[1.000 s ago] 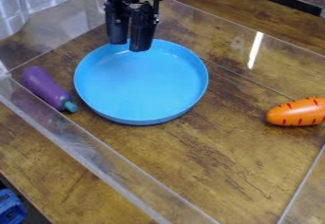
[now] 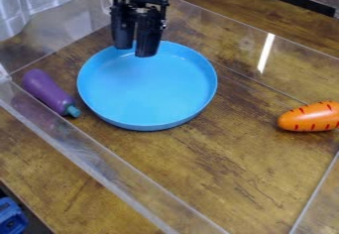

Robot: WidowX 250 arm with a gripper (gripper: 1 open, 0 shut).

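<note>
A black gripper (image 2: pixel 135 38) hangs over the back rim of a round blue plate (image 2: pixel 146 91), its two fingers apart and nothing visible between them. A purple toy eggplant (image 2: pixel 48 90) lies left of the plate on the wooden floor of a clear-walled enclosure. An orange toy carrot (image 2: pixel 307 118) lies at the right, apart from the plate.
Clear plastic walls edge the wooden surface (image 2: pixel 212 178) at left and right. A blue object (image 2: pixel 10 218) shows at the lower left corner. The wood in front of the plate is clear.
</note>
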